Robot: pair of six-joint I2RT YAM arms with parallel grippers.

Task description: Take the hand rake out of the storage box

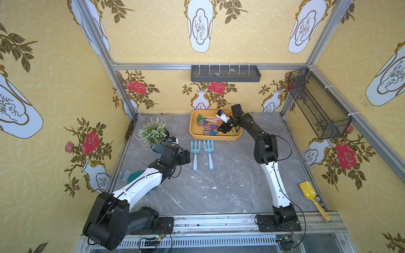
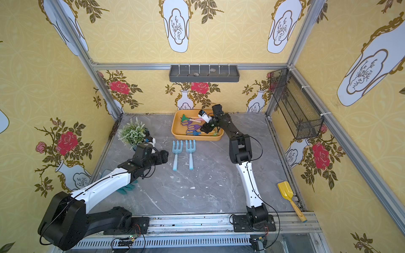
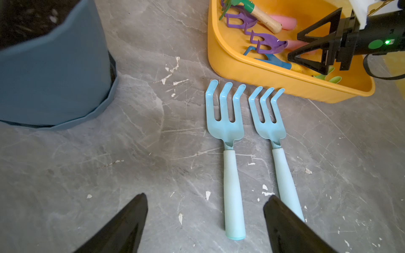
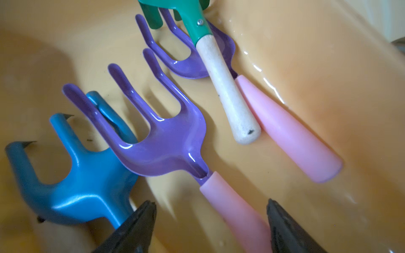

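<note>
The orange storage box (image 1: 194,134) holds several small tools: a purple rake (image 4: 168,143) with pink handle, another purple rake (image 4: 189,67) beneath a green rake (image 4: 198,23), and a blue rake (image 4: 84,185). My right gripper is open inside the box, over the nearer purple rake's pink handle, its fingers either side of it. In the left wrist view, two light-blue hand rakes (image 3: 225,130) lie on the table before the box; my left gripper is open above them, nothing between its fingers.
A planter (image 3: 46,88) stands left of the rakes. A yellow scoop (image 1: 308,191) lies at the far right, a wire basket (image 1: 320,105) hangs on the right wall. The table's front middle is clear.
</note>
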